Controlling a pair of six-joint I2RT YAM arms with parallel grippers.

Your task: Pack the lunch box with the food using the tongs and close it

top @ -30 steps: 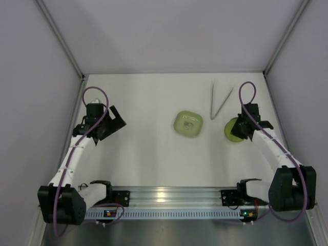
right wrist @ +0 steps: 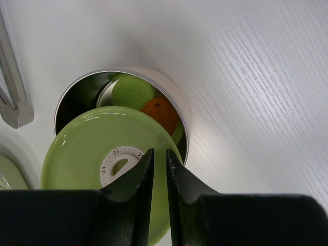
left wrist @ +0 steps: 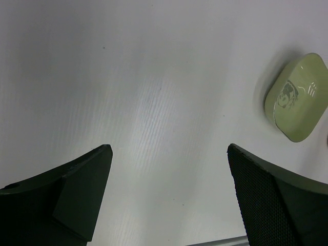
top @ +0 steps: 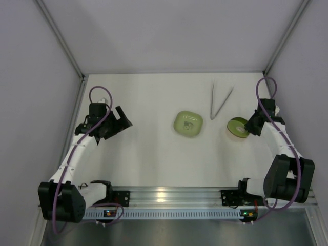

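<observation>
The round lunch box [right wrist: 177,95] stands on the right of the table, partly uncovered, with green and orange food [right wrist: 160,111] visible inside. Its green lid [right wrist: 87,141] lies skewed over the opening and hides the rest. My right gripper is over the lid beside its white dial, fingers shut; whether a thin part of the lid is pinched between them is unclear. Far to the left, my left gripper [top: 123,117] hangs open over bare table, holding nothing. A square green dish [top: 188,123] sits mid-table, empty apart from a printed picture on its bottom.
Behind the lunch box, silvery tongs [top: 213,105] lie with their two arms spread toward the back wall. Bare table [top: 146,143] separates my left gripper from the dish. A metal rail [top: 174,193] runs along the front edge.
My right gripper has moved rightward, and the lid has shifted off its covering position, exposing some of the box. My left gripper has edged slightly right. Dish and tongs have stayed put.
</observation>
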